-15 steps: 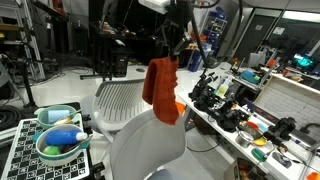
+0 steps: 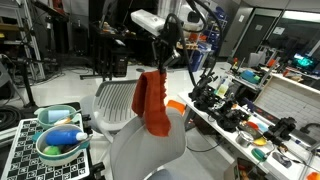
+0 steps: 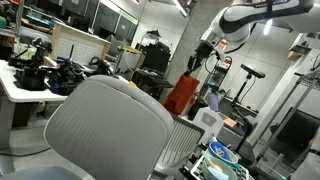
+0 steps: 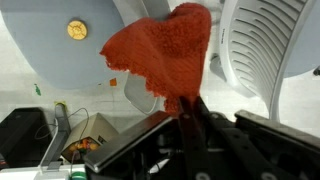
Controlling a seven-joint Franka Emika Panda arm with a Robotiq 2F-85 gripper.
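Observation:
A red-orange cloth [image 2: 155, 101] hangs down from my gripper [image 2: 164, 66], which is shut on its upper end. In exterior view 1 the cloth is in front of a grey mesh chair back and above a second grey chair [image 2: 140, 148]. The wrist view has the cloth [image 4: 160, 48] spreading beyond the gripper, its gathered end between the fingertips. From the other side, the cloth [image 3: 182, 95] dangles beside the mesh chair back [image 3: 110, 118], partly behind it.
Bowls with items [image 2: 60, 135] stand at the left on a black grid surface. A cluttered white table [image 2: 235, 125] runs along the right. Open boxes [image 4: 92, 137] are on the floor below.
My gripper and the cloth have come lower, with a slight shift to the left at the end. The cloth now hangs nearer the chair.

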